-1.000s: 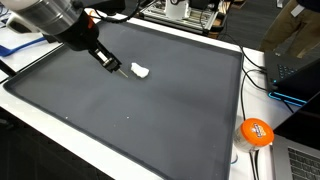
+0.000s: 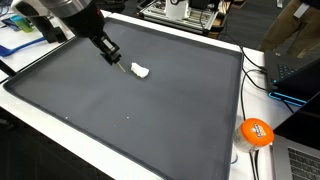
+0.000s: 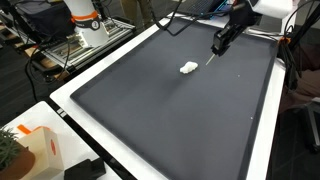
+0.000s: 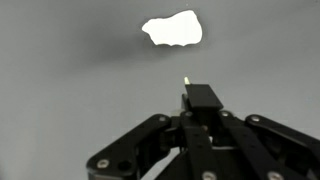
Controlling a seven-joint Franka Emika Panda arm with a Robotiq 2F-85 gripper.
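Observation:
A small white lump (image 2: 140,70) lies on the dark grey board (image 2: 160,115); its material is too blurred to tell. In the wrist view the white lump (image 4: 174,29) is ahead of the fingertips, apart from them. My gripper (image 2: 117,62) is over the board close to the lump, shut on a thin pale stick (image 3: 209,60) that points down from its fingers. Only the tip of the stick (image 4: 187,80) shows in the wrist view, past the closed black fingers (image 4: 202,97). Whether the stick's end touches the board cannot be told.
An orange-lidded container (image 2: 254,134) stands on the white table near the board's right side. Laptops (image 2: 298,160) and cables lie beyond it. Most of the board's middle and front is bare.
My gripper is now slightly higher than about a second ago. The lump has stayed put.

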